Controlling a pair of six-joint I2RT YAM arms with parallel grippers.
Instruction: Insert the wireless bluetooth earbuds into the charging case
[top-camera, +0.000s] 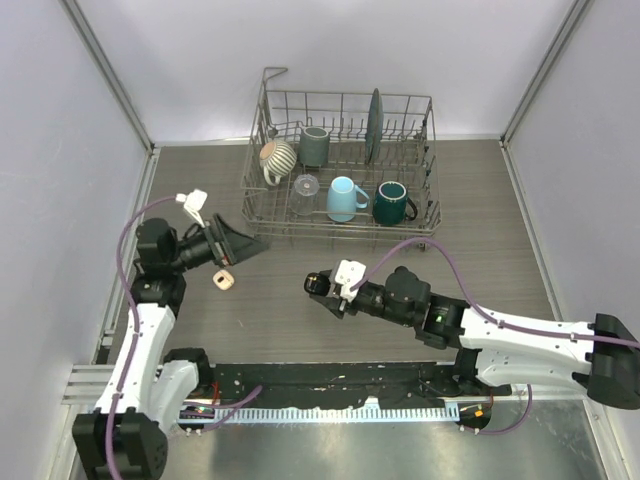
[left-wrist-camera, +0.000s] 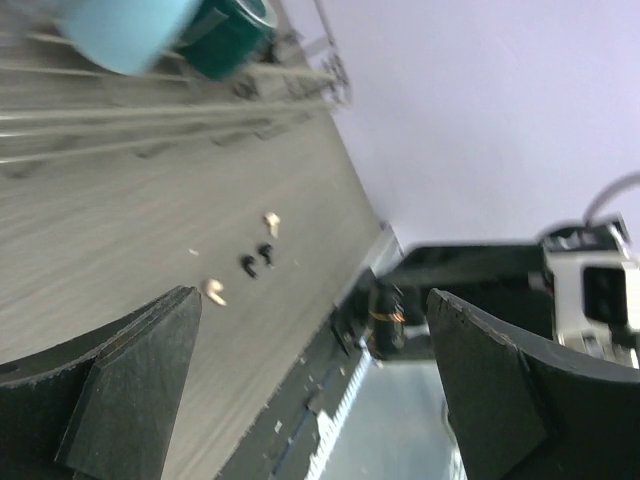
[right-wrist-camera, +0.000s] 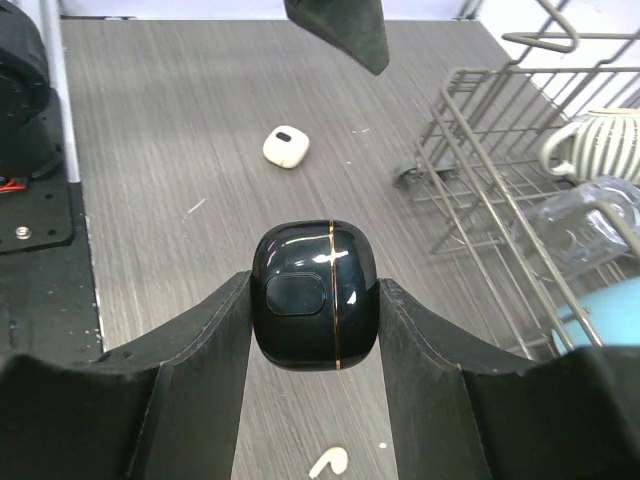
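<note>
A glossy black charging case (right-wrist-camera: 295, 335) with a gold line is pinched upright between the fingers of my right gripper, held above the table. From overhead, the case (top-camera: 317, 284) shows left of the right arm. My left gripper (top-camera: 246, 244) is open and empty, a short way to the case's upper left. Two black earbuds (left-wrist-camera: 248, 265) lie loose on the table in the left wrist view, with a white earbud (left-wrist-camera: 272, 224) and another white earbud (left-wrist-camera: 213, 291) nearby. The right arm hides the black earbuds from above.
A white case (top-camera: 223, 280) rests on the table at the left. Along the back stands a wire dish rack (top-camera: 262, 215) with several mugs, a glass and a plate. Bare table (top-camera: 490, 260) lies at the right.
</note>
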